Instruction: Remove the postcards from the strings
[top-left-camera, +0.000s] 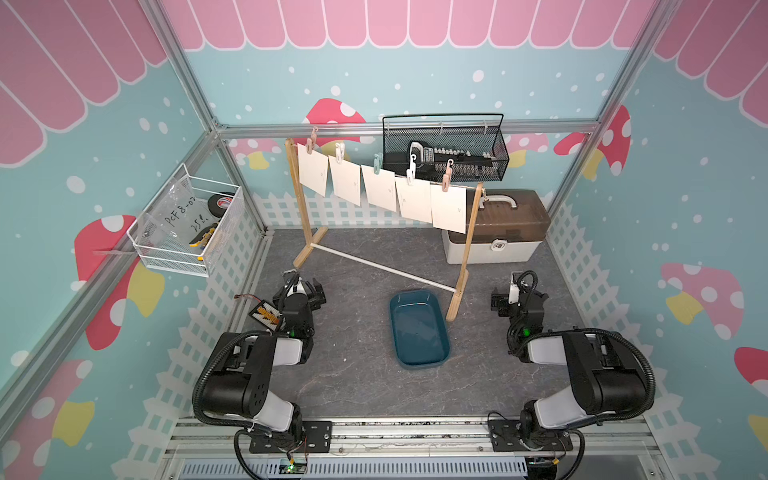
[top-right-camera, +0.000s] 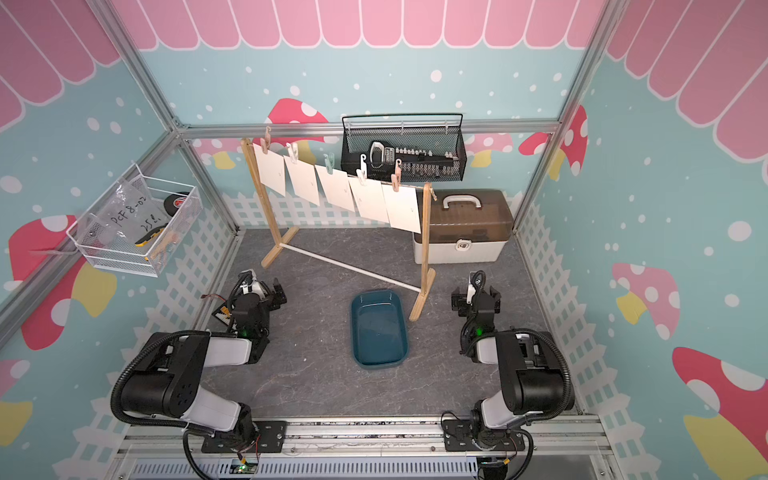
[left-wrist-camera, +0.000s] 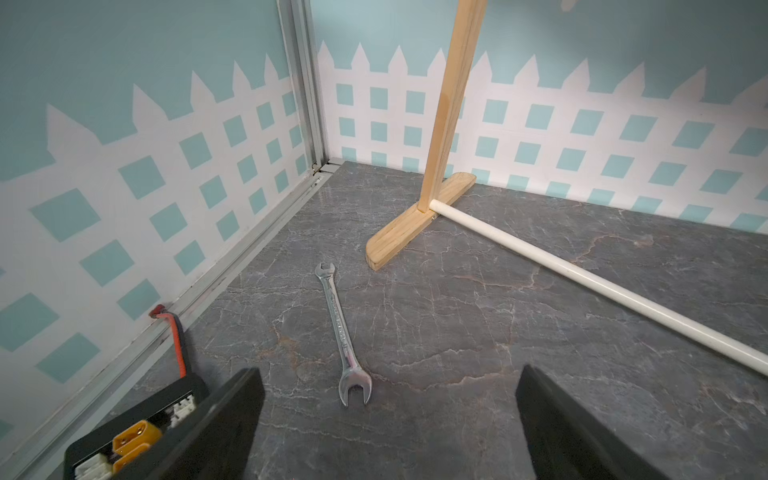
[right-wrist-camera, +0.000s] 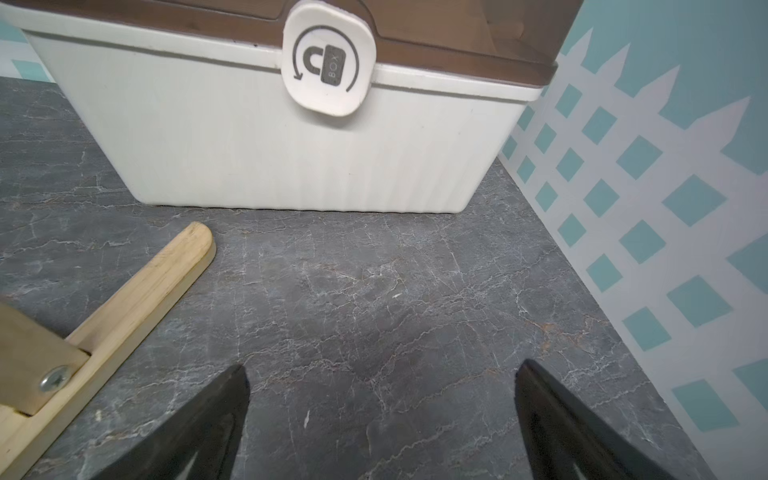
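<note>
Several blank cream postcards hang in a row on a string between the wooden posts of a stand, each under a clothespin. The leftmost postcard has a pinkish clothespin, and the rightmost postcard has another pinkish clothespin. Between them hang more postcards, one under a teal clothespin. Low over the table, in front of the stand's left foot, my left gripper is open and empty. My right gripper is also open with nothing between its fingers, right of the stand and in front of the storage box.
A dark blue tray lies between the arms. The storage box stands behind the right post. A wrench and a black case of connectors lie near my left gripper. Wire baskets hang on the walls.
</note>
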